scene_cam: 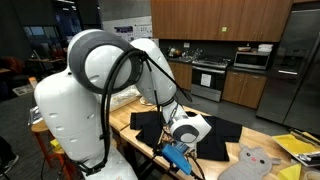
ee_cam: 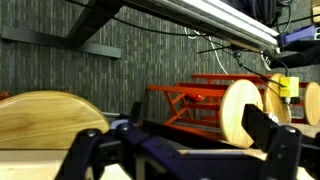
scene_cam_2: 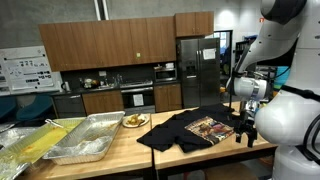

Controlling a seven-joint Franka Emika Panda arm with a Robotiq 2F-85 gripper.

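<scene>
In the wrist view my gripper has its two dark fingers (ee_cam: 146, 150) well apart, and I see nothing held between them. It faces down past a pale table edge, with the floor and a red stool frame (ee_cam: 190, 100) below. The white arm (scene_cam: 75, 110) fills the left of the first exterior view, its wrist (scene_cam: 187, 130) low over the near part of the table, with a blue part (scene_cam: 177, 159) beside it. A black cloth (scene_cam_2: 180, 133) lies spread on the wooden table (scene_cam_2: 150, 157), close to the gripper.
A grey flat shape (scene_cam: 252, 163) and a yellow item (scene_cam: 296, 145) lie on the table's right side. Clear trays (scene_cam_2: 95, 137) and a bread-like pile (scene_cam_2: 135, 121) stand farther along it. Round wooden stool tops (ee_cam: 50, 122) sit beside the table edge.
</scene>
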